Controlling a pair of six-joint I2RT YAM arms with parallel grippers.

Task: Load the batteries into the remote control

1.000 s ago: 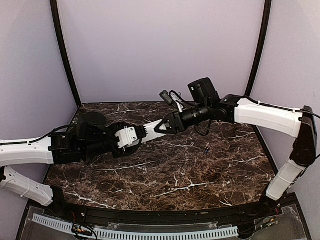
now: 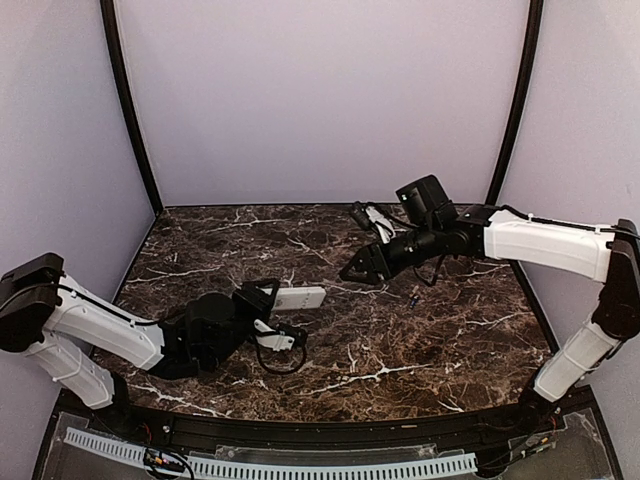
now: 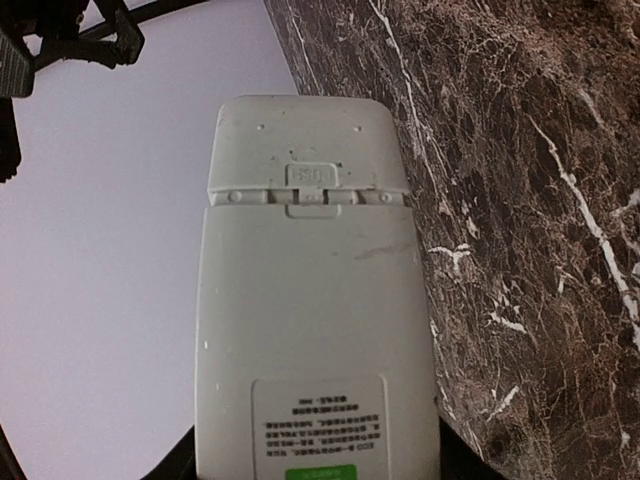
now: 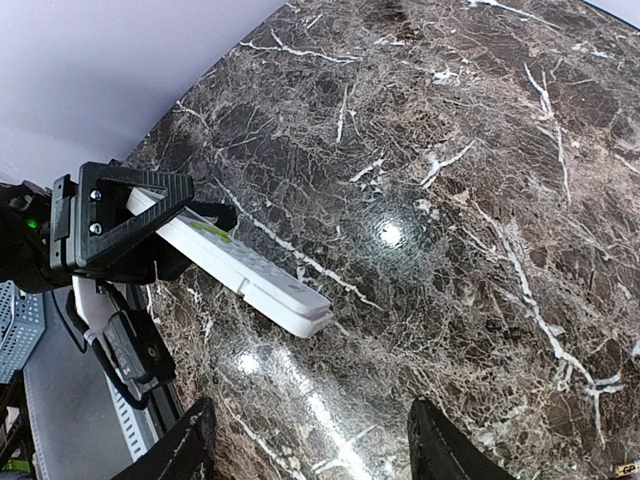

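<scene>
The white remote control (image 2: 300, 298) is held above the table by my left gripper (image 2: 268, 294), which is shut around its near part. Its back (image 3: 310, 290) fills the left wrist view, with a printed label low down and a seam and latch near the far end; no battery shows in it. In the right wrist view the remote (image 4: 245, 270) juts out from the left gripper's fingers. My right gripper has its fingers apart and empty, clear of the remote's end. Small slim items, apparently the batteries (image 2: 414, 298), lie on the table to the right.
The dark marbled table (image 2: 380, 380) is bare at the front and the back. Pale walls (image 2: 320, 100) stand behind and at both sides. A perforated metal strip (image 2: 300, 465) runs along the front, beyond the table's edge.
The remote and right gripper met or overlapped in the top view a second ago; now a gap separates them. My left gripper has come down and nearer the front with the remote. The right gripper has moved right and lower.
</scene>
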